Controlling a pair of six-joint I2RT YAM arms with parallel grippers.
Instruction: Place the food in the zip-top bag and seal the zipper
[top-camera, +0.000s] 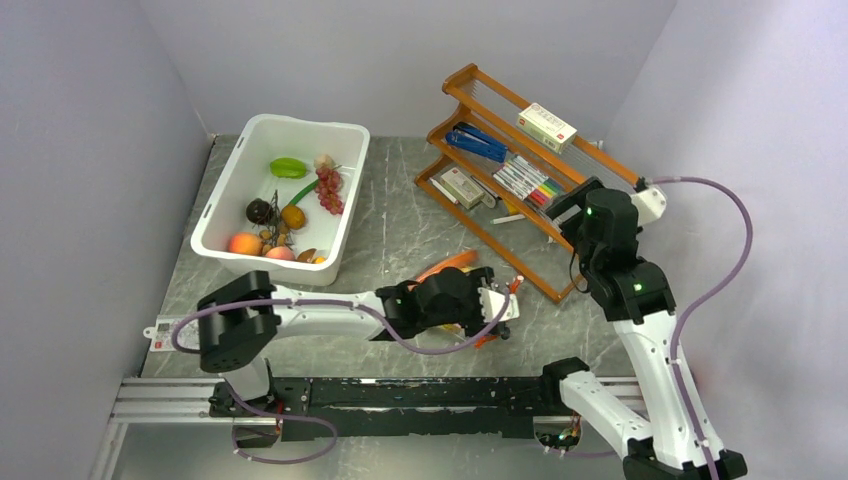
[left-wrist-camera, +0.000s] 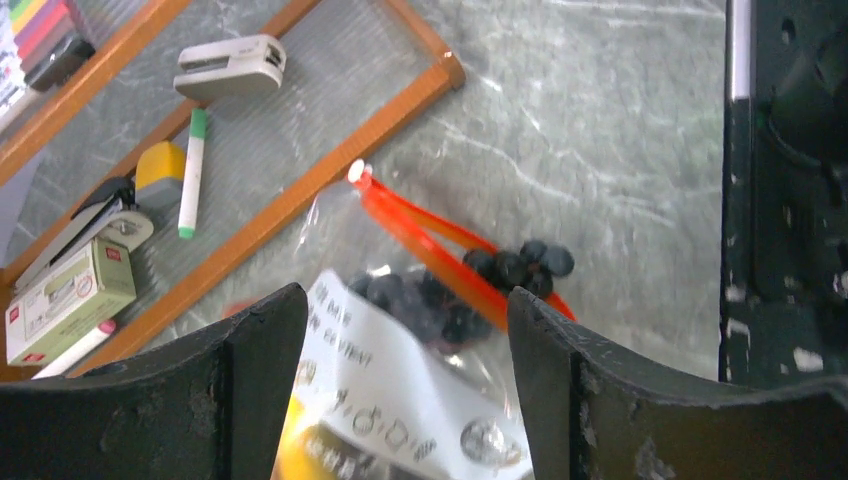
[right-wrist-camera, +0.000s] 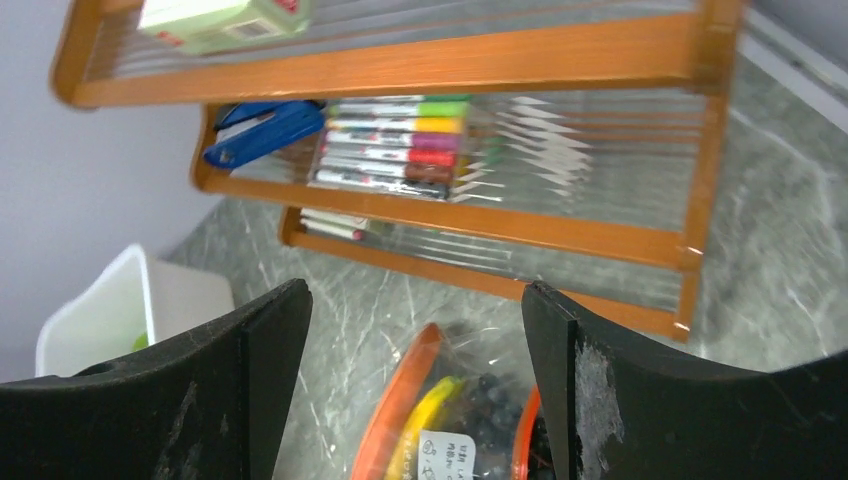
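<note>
A clear zip bag (left-wrist-camera: 400, 395) with a white label lies on the counter, its orange zipper strips (left-wrist-camera: 435, 255) spread apart at the mouth. Dark grapes (left-wrist-camera: 515, 268) show inside and between the strips. Yellow banana (right-wrist-camera: 427, 410) is in the bag; a long orange carrot or sausage (right-wrist-camera: 400, 400) lies along its side. My left gripper is open over the bag, nothing between its fingers, and its arm hides much of the bag in the top view. My right gripper stands partly open and empty, raised near the rack.
A white bin (top-camera: 350, 215) of fruit and vegetables stands at the left. The wooden rack (top-camera: 490, 240), holding pens and boxes, rises behind the bag. Bare counter (top-camera: 390, 190) lies between bin and rack.
</note>
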